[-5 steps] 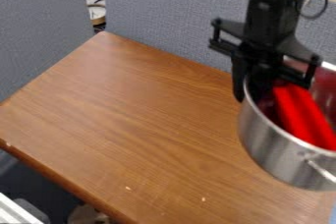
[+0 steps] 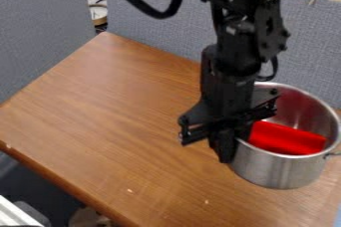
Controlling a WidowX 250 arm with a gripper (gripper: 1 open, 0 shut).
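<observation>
A steel pot point(image 2: 276, 169) with a red object point(image 2: 289, 137) inside is at the right of the wooden table. My black gripper point(image 2: 225, 147) is at the pot's left rim, its fingertips low against the wall, shut; whether the rim is between the fingers is hard to see.
Grey padded walls point(image 2: 47, 32) border the table at the back and left. The left and middle of the tabletop are clear.
The gripper and pot have moved left and away from the camera, and the pot appears smaller, with the red object still inside.
</observation>
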